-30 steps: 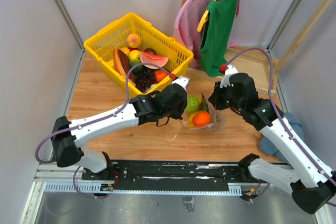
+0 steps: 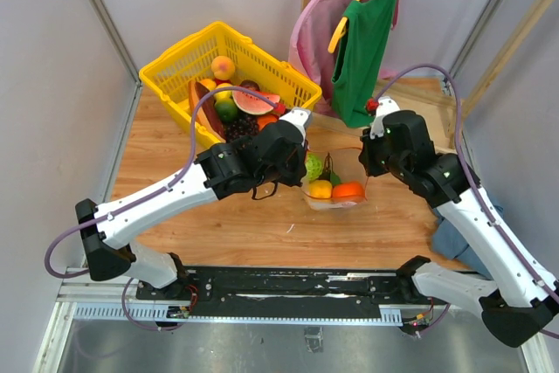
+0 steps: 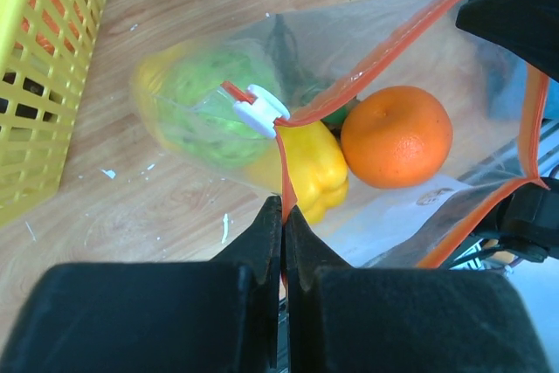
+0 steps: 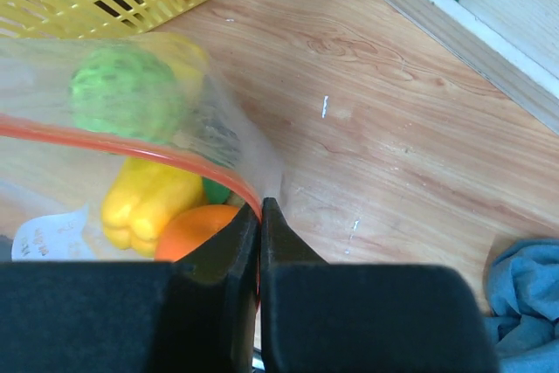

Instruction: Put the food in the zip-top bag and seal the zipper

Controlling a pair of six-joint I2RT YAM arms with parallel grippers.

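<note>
A clear zip bag (image 2: 345, 194) with an orange zipper stands spread between my grippers, holding a green ball-shaped food (image 3: 214, 98), a yellow pepper (image 3: 310, 168), an orange fruit (image 3: 395, 135) and dark green items. My left gripper is shut on one side of the bag's rim, just below the white slider (image 3: 260, 111). My right gripper is shut on the opposite rim, the orange zipper running into its fingertips.
A yellow basket (image 2: 183, 76) of fruit stands at the back left. Green (image 2: 367, 50) and pink garments hang at the back. A blue cloth (image 2: 463, 242) lies at the right. The front middle of the table is clear.
Both grippers have drawn slightly apart, the left leftward and the right rightward, with the bag's mouth spread between them.
</note>
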